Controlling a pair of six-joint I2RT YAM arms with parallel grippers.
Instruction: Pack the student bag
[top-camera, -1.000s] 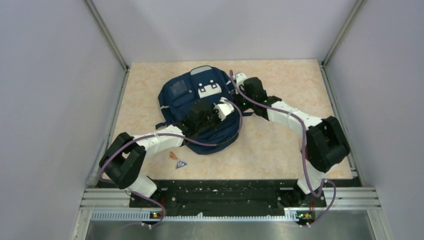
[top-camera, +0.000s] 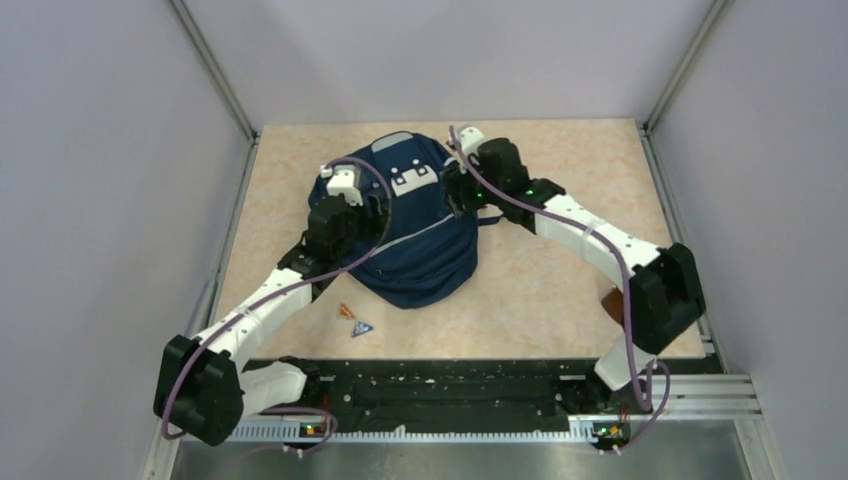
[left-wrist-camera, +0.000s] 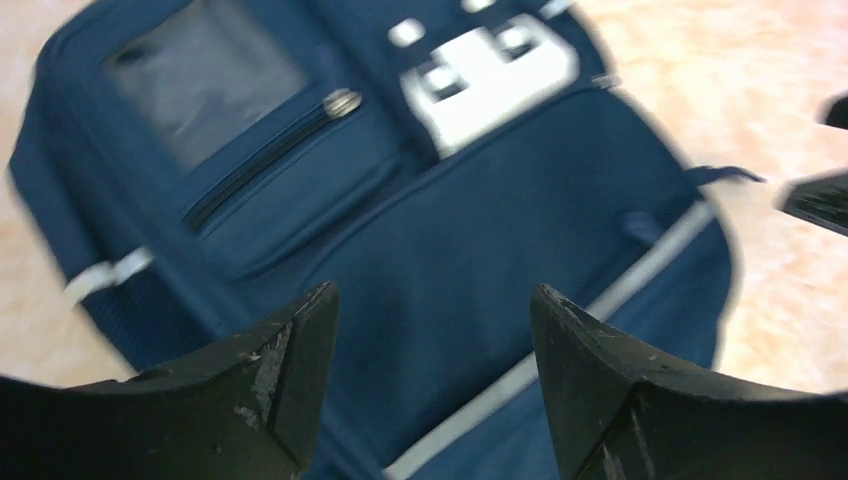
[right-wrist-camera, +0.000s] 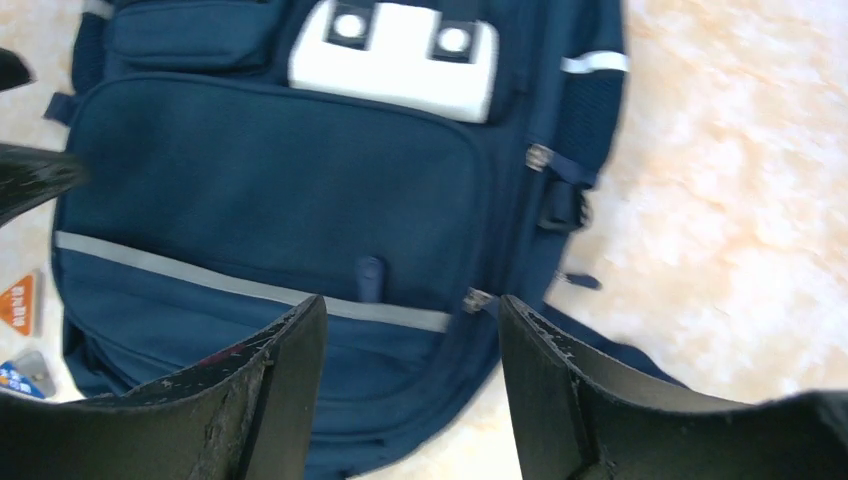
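A navy student bag (top-camera: 410, 270) lies flat on the mat, its white patch and grey zip strip facing up. My left gripper (top-camera: 365, 215) hangs over the bag's left part, open; in the left wrist view, only blurred bag fabric shows below its fingertips. My right gripper (top-camera: 455, 195) is over the bag's upper right edge, also open, with nothing between its fingers in the right wrist view.
A small orange item (top-camera: 346, 311) and a blue one (top-camera: 361, 329) lie below the bag at the front left. A brown object (top-camera: 613, 305) is partly hidden by the right arm. The mat's right side is mostly clear.
My left gripper has moved left and up across the bag from its middle. My right gripper shifted slightly left over the bag.
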